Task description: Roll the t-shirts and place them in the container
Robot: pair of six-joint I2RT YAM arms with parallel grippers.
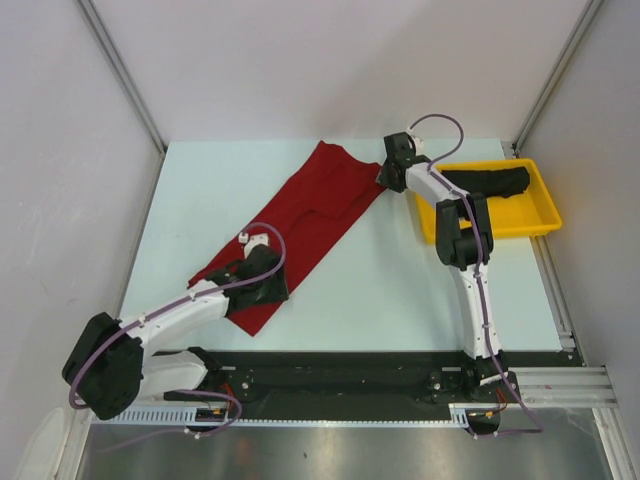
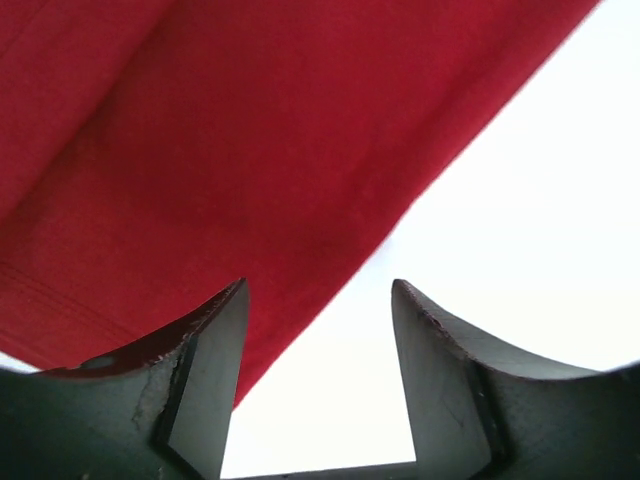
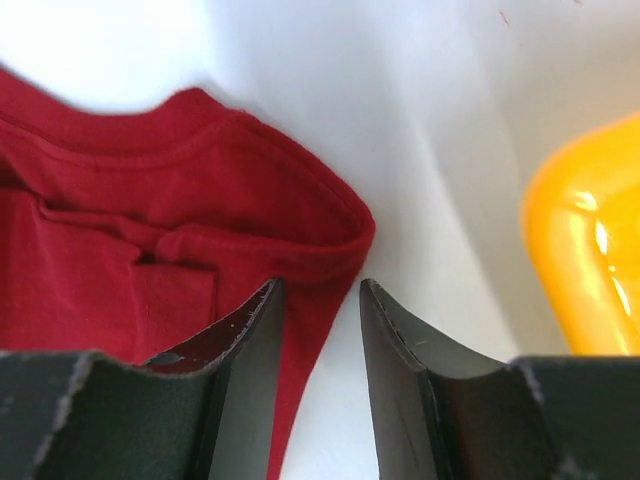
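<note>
A dark red t-shirt (image 1: 320,230) lies diagonally across the white board, folded at its upper end. My left gripper stands open over the shirt's lower right edge, where red cloth meets white surface, with nothing between its fingers. My right gripper is part open at the shirt's upper right corner (image 3: 310,240), where the edge curls up; its fingertips are at that corner, and I cannot tell whether they touch it.
A yellow tray (image 1: 530,215) with a rolled black cloth (image 1: 495,182) stands at the right, close beside the right gripper. The board left of the shirt and at its middle right is clear.
</note>
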